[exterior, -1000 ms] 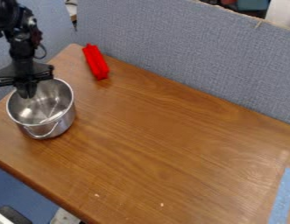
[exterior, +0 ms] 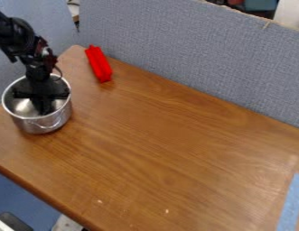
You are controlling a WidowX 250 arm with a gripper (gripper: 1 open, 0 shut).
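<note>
A steel pot point(exterior: 49, 122) stands on the left edge of the wooden table. The black gripper point(exterior: 41, 99) reaches down into the pot from the upper left, its lower part over and inside the pot's mouth; its fingertips are too dark and small to read. A red block point(exterior: 98, 63) lies behind the pot, near the back edge of the table.
Grey padded walls point(exterior: 200, 63) border the table at the back and left. The middle and right of the tabletop are bare. A light blue strip point(exterior: 288, 203) lies at the lower right.
The gripper has moved right and down into the pot from the left edge of the view. The pot has shifted slightly, to a little left of where it stood a second ago.
</note>
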